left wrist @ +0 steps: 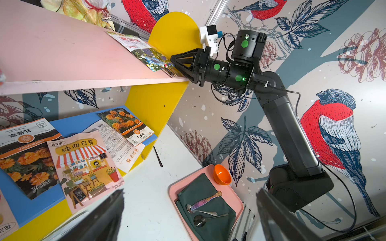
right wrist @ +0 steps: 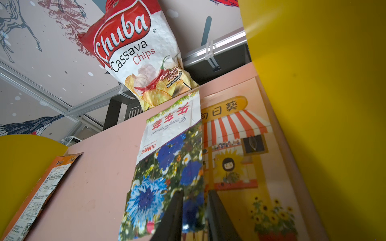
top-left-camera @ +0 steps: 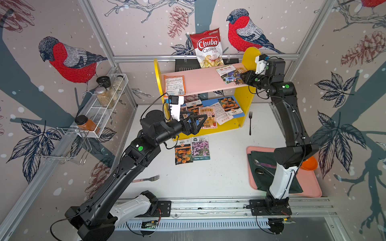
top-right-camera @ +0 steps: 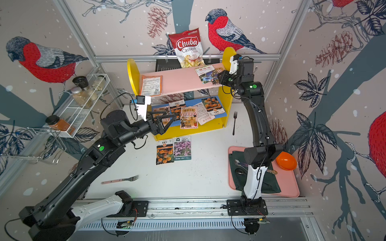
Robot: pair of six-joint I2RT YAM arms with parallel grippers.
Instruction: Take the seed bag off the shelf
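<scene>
On the pink upper shelf, a blue-flower seed bag (right wrist: 164, 172) overlaps a yellow sunflower seed bag (right wrist: 241, 176) beside the right yellow side panel. My right gripper is over the front of these bags, its fingers parted by a narrow gap through which the blue-flower bag shows; contact cannot be judged. My left gripper (top-left-camera: 199, 122) hangs empty and wide open in front of the lower shelf. Another orange-edged seed bag (top-left-camera: 174, 85) lies at the upper shelf's left end. The lower shelf holds several seed bags, among them a marigold one (top-left-camera: 229, 105).
A chips bag (top-left-camera: 207, 47) stands behind the upper shelf. Two seed bags, one with purple flowers (top-left-camera: 200, 147), lie on the white table. At right sits a pink tray (top-left-camera: 250, 172) with cutlery; the table's middle front is clear.
</scene>
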